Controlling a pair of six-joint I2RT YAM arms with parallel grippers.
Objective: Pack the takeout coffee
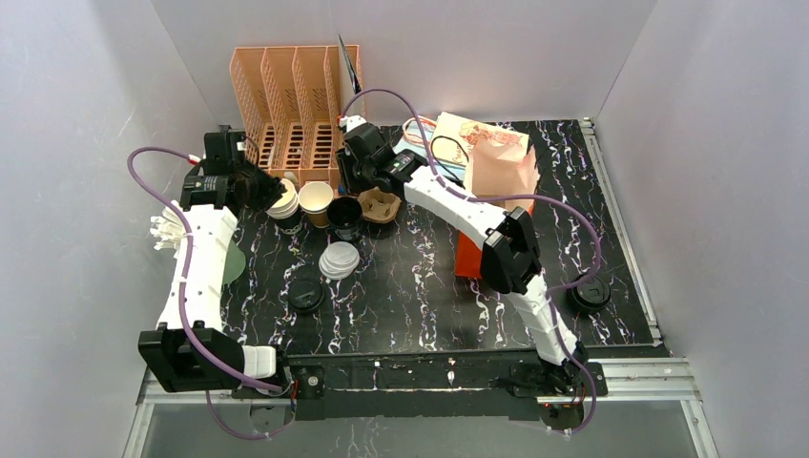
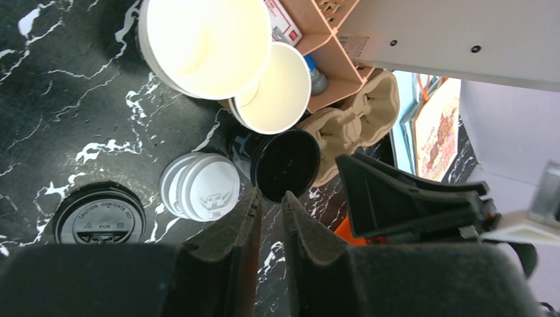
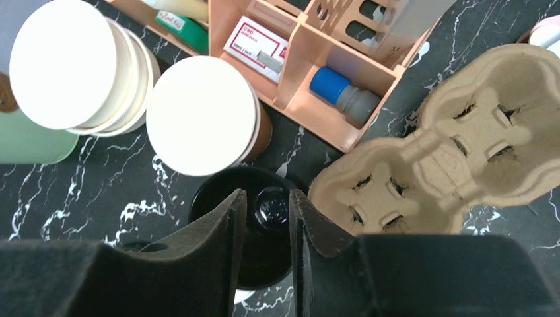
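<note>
My left gripper hangs over the white cup stacks at the back left, its fingertips nearly together; I see nothing between them. My right gripper is above a black cup, its fingers a narrow gap apart, with no held object visible. A brown-cup stack stands beside the black cup. The cardboard cup carrier lies to their right. White lids and a black lid lie in front. An orange-and-cream paper bag stands to the right, partly behind my right arm.
A peach divided organiser stands at the back with small items in its front bins. A green object and white sticks sit at the left. Another black lid lies at the right. The front middle is clear.
</note>
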